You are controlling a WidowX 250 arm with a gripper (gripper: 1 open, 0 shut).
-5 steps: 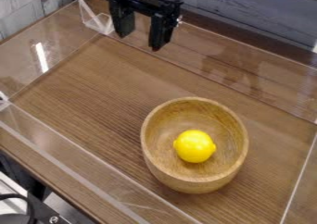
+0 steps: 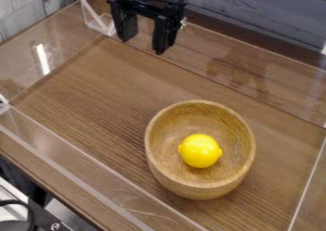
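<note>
My gripper (image 2: 143,31) hangs over the back of the wooden tray, its two dark fingers spread wide apart with nothing between them. Well in front of it and to the right, a tan wooden bowl (image 2: 173,168) stands on the wooden floor of the tray, holding a yellow ball (image 2: 199,151) that looks like a lemon or similar round object.
The wooden surface (image 2: 90,111) is otherwise clear, with clear plastic walls at the left and back edges. A black cable (image 2: 15,206) lies outside at the lower left.
My gripper has shifted very slightly; the bowl and yellow ball are where they were.
</note>
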